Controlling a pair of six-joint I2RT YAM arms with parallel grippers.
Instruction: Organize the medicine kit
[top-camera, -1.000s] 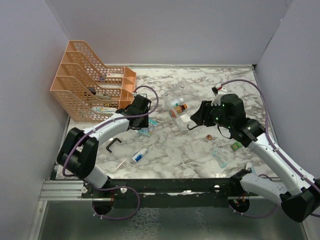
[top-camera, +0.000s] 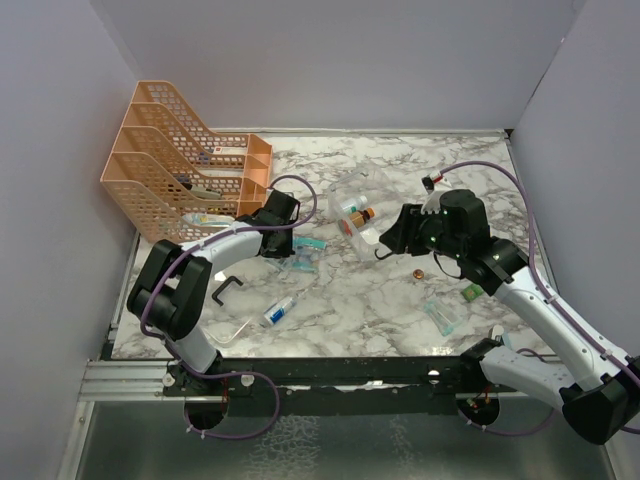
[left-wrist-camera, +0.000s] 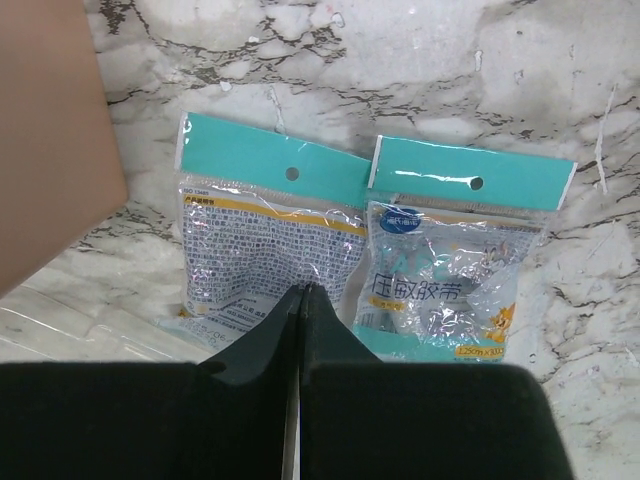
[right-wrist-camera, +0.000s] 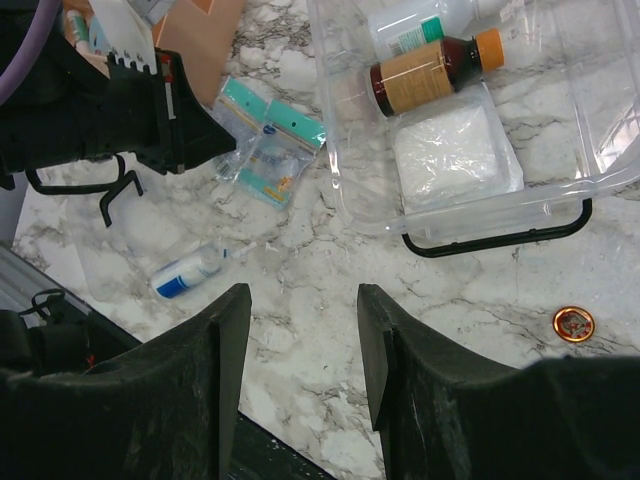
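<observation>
Two teal-topped clear packets lie side by side on the marble surface. In the left wrist view the left packet (left-wrist-camera: 270, 245) shows printed text and the right packet (left-wrist-camera: 450, 270) has an orange patch. My left gripper is shut with nothing between its fingers, its tips over the left packet's lower part, near where the two meet. My right gripper stands open and empty over bare marble. A clear bin (right-wrist-camera: 345, 200) holds a brown bottle (right-wrist-camera: 415, 80) with an orange cap, a white bottle (right-wrist-camera: 410, 32) and a white packet (right-wrist-camera: 450, 150).
An orange tiered rack (top-camera: 255, 160) stands at the back left, close to my left gripper. A blue-and-white bottle (top-camera: 278, 311) lies in front. A small round item (top-camera: 418, 274), a clear packet (top-camera: 442, 314) and a green item (top-camera: 472, 292) lie at the right. The front middle is bare marble.
My left gripper has gone lower. The right packet has slid rightward off the left one and now lies beside it. My right gripper stays open and almost still.
</observation>
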